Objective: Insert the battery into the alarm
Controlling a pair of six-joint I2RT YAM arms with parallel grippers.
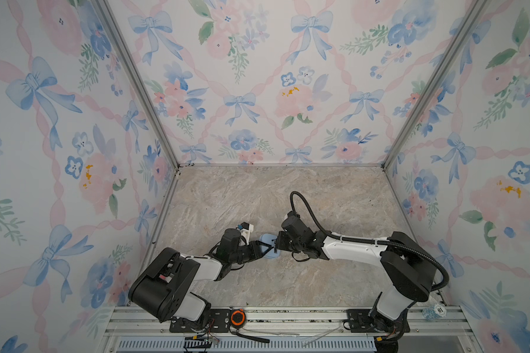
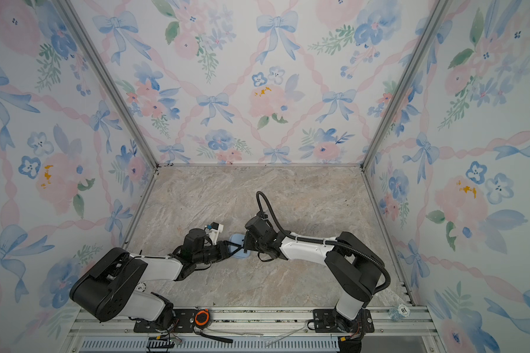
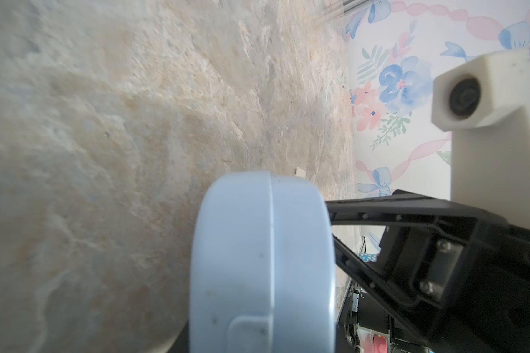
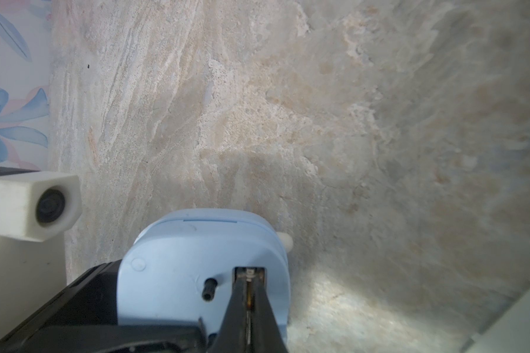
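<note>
The pale blue rounded alarm (image 4: pixel 170 259) is held off the floor, its back with the battery slot facing the right wrist camera. My left gripper (image 1: pixel 266 248) is shut on the alarm's edge; in the left wrist view the alarm (image 3: pixel 235 253) fills the lower middle and hides the fingertips. My right gripper is shut, its dark fingertips right in front of the slot. Behind them, a bit of metal and copper colour, seemingly the battery (image 4: pixel 250 273), shows inside the slot. The fingers cover most of it, so its seating cannot be told.
Around both arms the stone-patterned floor (image 1: pixel 229 194) is clear. An orange-and-black round object (image 1: pixel 237 317) sits on the front rail, and a clear bottle (image 1: pixel 434 311) lies at the right front corner.
</note>
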